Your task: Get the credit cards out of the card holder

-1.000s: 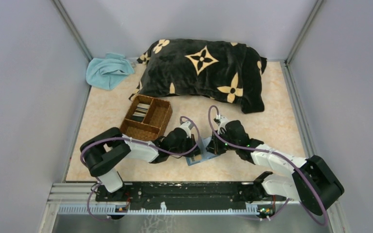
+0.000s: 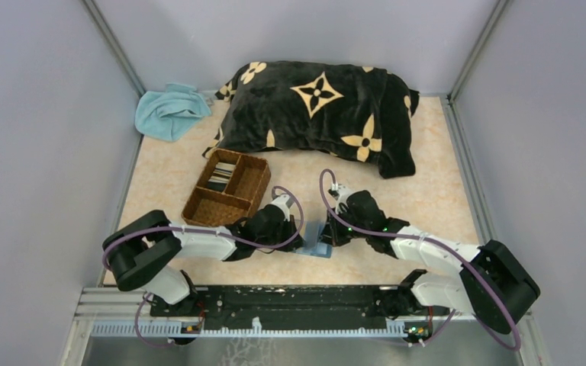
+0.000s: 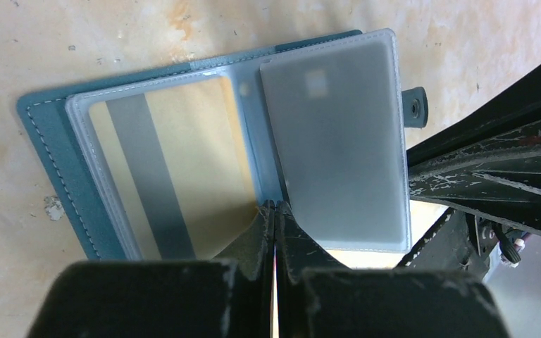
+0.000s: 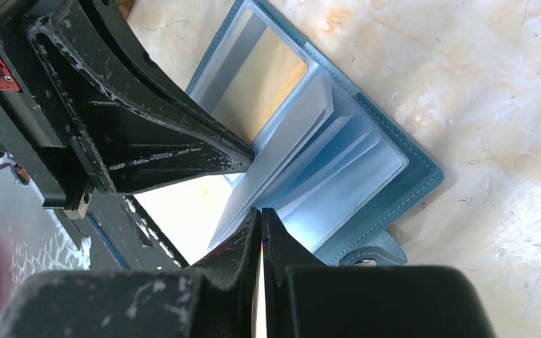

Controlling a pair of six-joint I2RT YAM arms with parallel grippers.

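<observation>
The blue card holder (image 2: 319, 252) lies open on the table between both grippers. A cream card with a grey stripe (image 3: 176, 169) sits in a clear sleeve on its left side. On the other side, a frosted sleeve page (image 3: 334, 141) stands raised, and further pages (image 4: 345, 183) fan out behind it. My left gripper is shut, its tips by the lower end of the fold near the striped card's corner. Shut as well, my right gripper has its tips at the raised pages. Whether either pinches a thin edge is hidden.
A wicker box (image 2: 212, 207) with compartments stands behind the left arm, with several cards (image 2: 220, 177) in one. A dark patterned cushion (image 2: 317, 114) and a blue cloth (image 2: 170, 112) lie at the back. Bare table extends to the right of the cushion.
The holder has shifted left and turned a little. My left gripper moved left; my right gripper moved slightly left.
</observation>
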